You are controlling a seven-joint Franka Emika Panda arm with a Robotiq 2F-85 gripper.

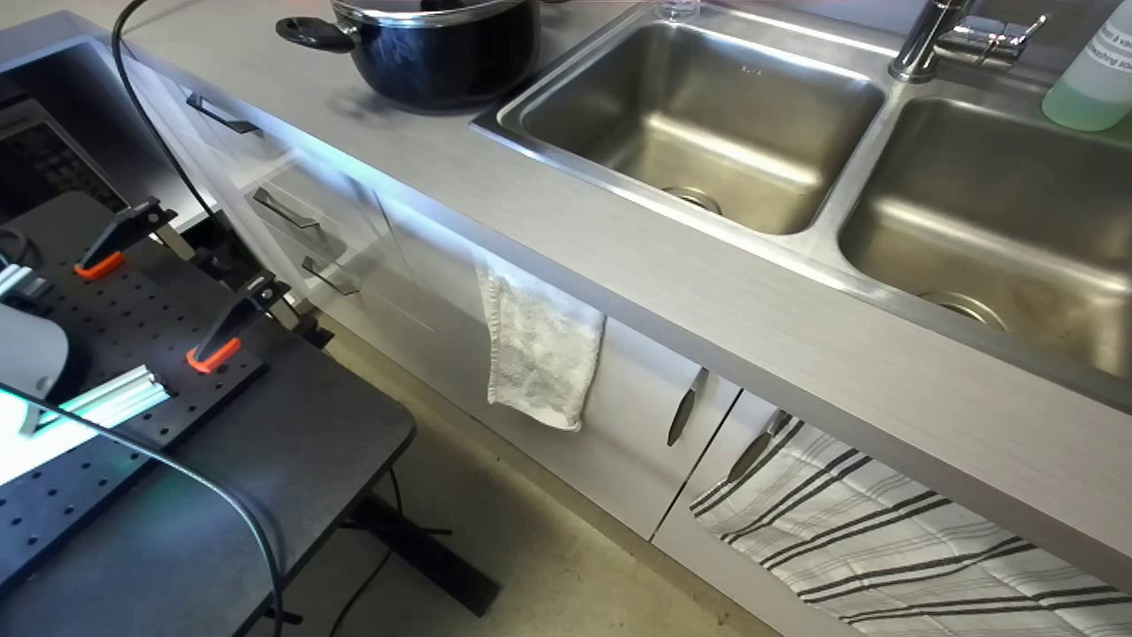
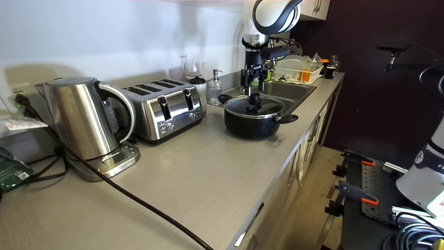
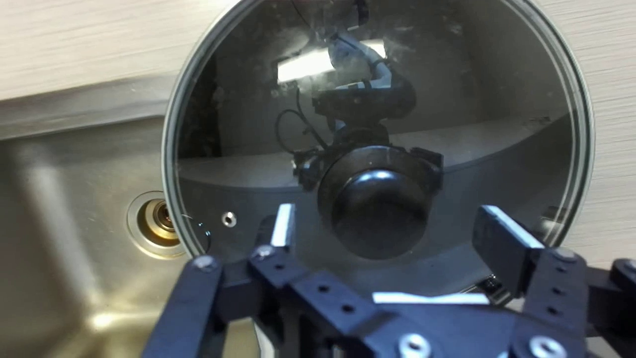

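Observation:
A black pot (image 2: 250, 126) stands on the counter by the sink, its glass lid (image 2: 266, 109) on top. The lid's round black knob (image 3: 379, 214) is at the middle of the glass in the wrist view. My gripper (image 2: 254, 91) points down over the lid, close to the knob. Its two fingers stand apart, one on either side of the knob in the wrist view, with a gap between each finger and the knob. Nothing is held. Only the pot's side (image 1: 446, 53) and one handle show in exterior view 1, where my gripper is out of sight.
A steel double sink (image 1: 865, 175) lies beside the pot. A toaster (image 2: 166, 106), a kettle (image 2: 79, 121) and a soap dispenser (image 2: 215, 88) stand along the wall. A dish rack (image 2: 300, 73) is at the far end. The counter in front of the toaster is clear.

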